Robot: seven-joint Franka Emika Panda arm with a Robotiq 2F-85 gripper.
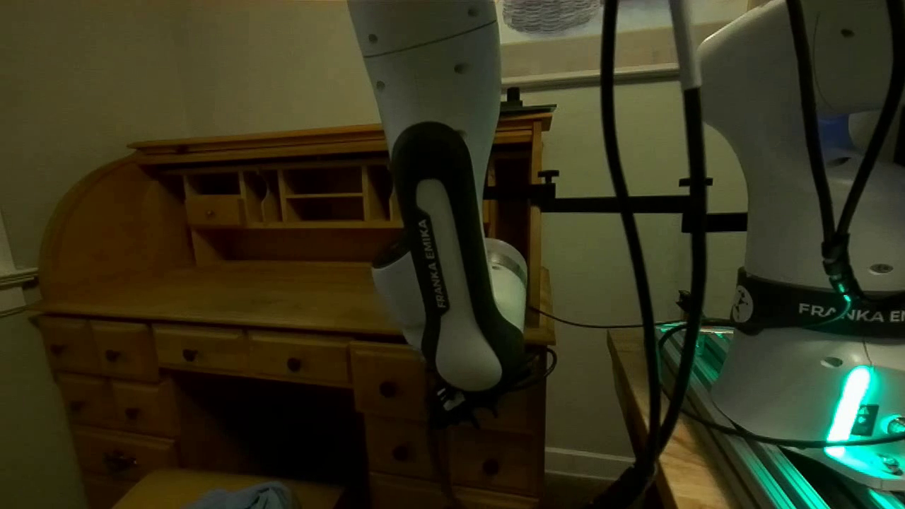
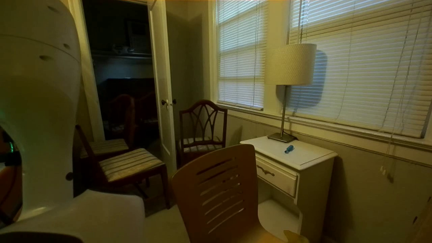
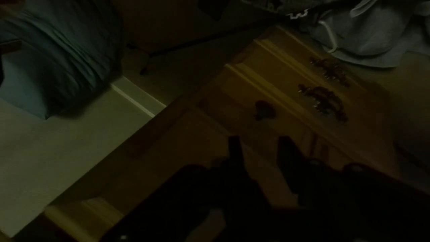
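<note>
The wooden roll-top desk [image 1: 280, 293] fills much of exterior view 1, its top bare and its drawers closed. My gripper [image 1: 462, 411] hangs low in front of the desk's right-hand drawers, mostly hidden by the arm and darkness. In the wrist view, the two dark fingers of the gripper stand some way apart, pointing toward the desk's drawer fronts. Drawer wood shows through the gap, and I can make out no object there. Deep shadow covers the lower part of the fingers. A drawer knob [image 3: 264, 110] appears beyond the fingertips.
A chair seat with blue cloth [image 1: 242, 496] stands before the desk. Black cables [image 1: 649, 339] hang beside the arm, near a wooden table [image 1: 670, 458]. Elsewhere, a wooden chair [image 2: 220, 182] stands near a white nightstand [image 2: 316, 161] with a lamp [image 2: 291, 64] and small blue item [image 2: 289, 149].
</note>
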